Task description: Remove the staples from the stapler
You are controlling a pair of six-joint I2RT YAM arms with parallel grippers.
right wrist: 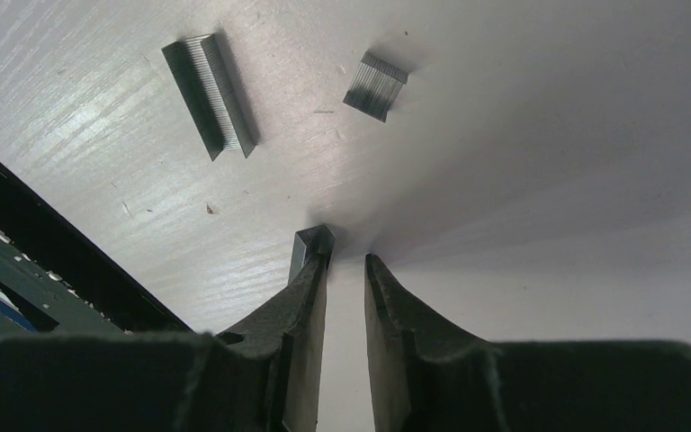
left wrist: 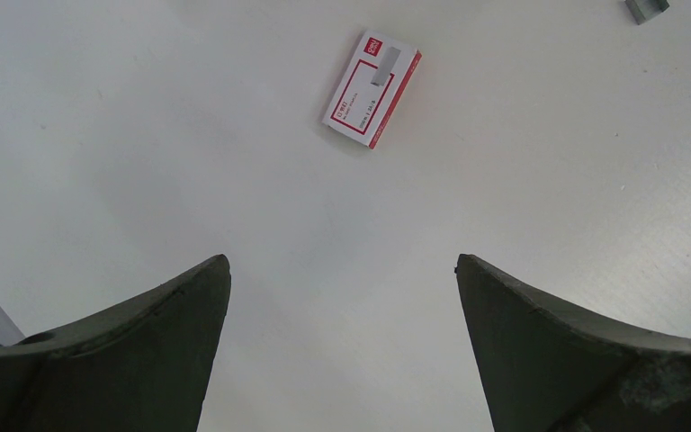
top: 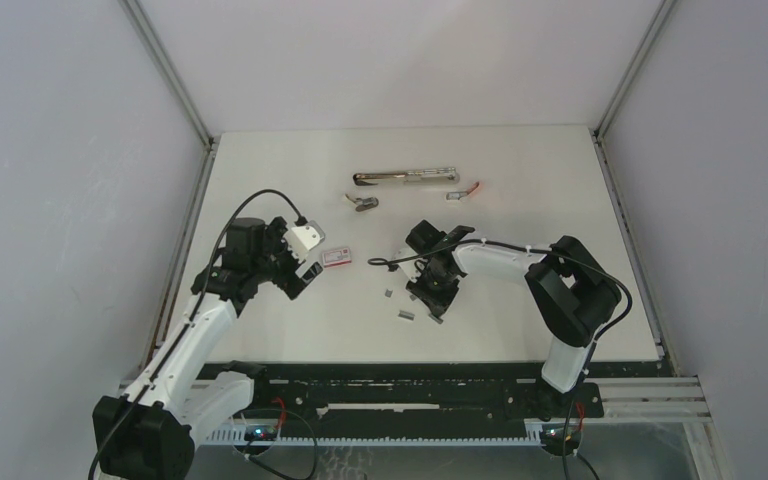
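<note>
A silver stapler lies along the back. My right gripper is low at the front centre, part open; a short staple strip is at its left finger, and I cannot tell whether it is held. A longer staple strip and a small staple block lie nearby on the table. My left gripper stands open and empty over the left side, with the red-and-white staple box beyond it.
A small metal piece and a red-handled piece lie just in front of the stapler. The back corners of the white table are clear. The table's front edge is close to my right gripper.
</note>
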